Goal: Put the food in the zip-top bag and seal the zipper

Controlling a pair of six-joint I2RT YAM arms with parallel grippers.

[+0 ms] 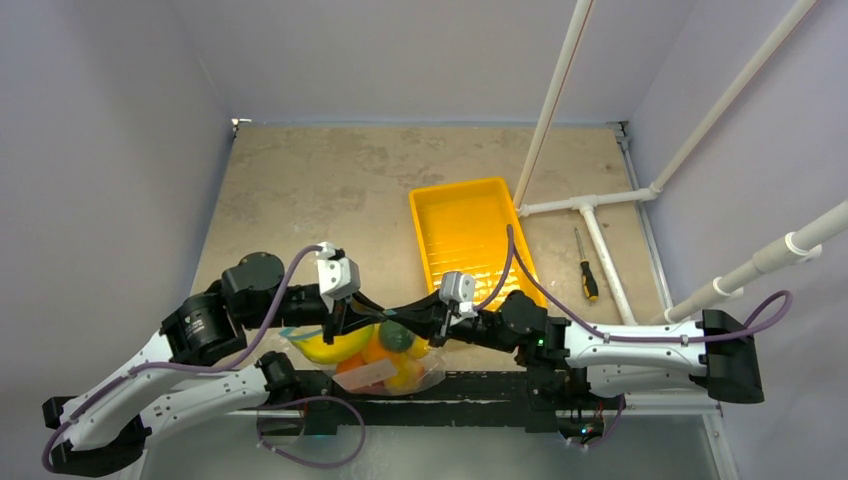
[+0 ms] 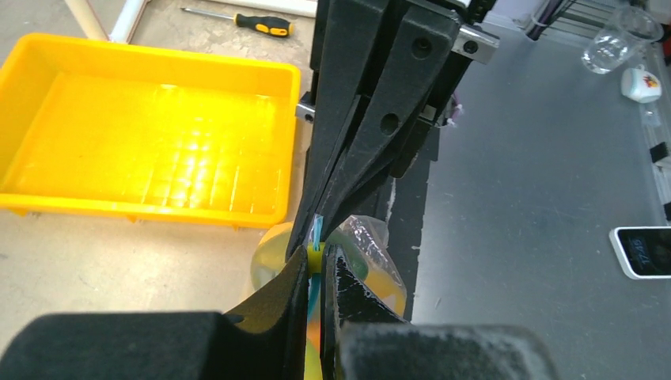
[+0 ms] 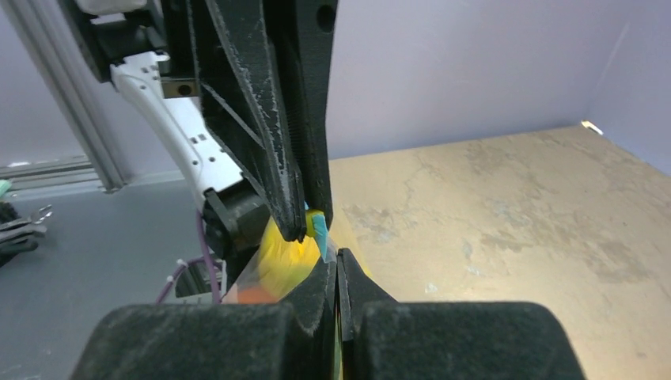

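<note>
The clear zip top bag [image 1: 404, 384] lies at the table's front edge with a yellow banana shape [image 1: 335, 345], orange pieces [image 1: 374, 350] and a green round piece [image 1: 396, 337] showing in it. My left gripper is shut on a small yellow zipper slider [image 2: 316, 260]. A blue zipper strip [image 3: 320, 229] passes beside that slider. My right gripper is shut close against the left fingertips; the strip's lower end reaches its tips. Whether the strip is pinched there is unclear. Both arms cover part of the bag's top.
A yellow tray [image 1: 463, 225], empty in view, lies behind the right gripper. To its right are a screwdriver [image 1: 588, 280] and white pipes [image 1: 605, 260]. Bare table [image 1: 330, 190] spreads out at the back left.
</note>
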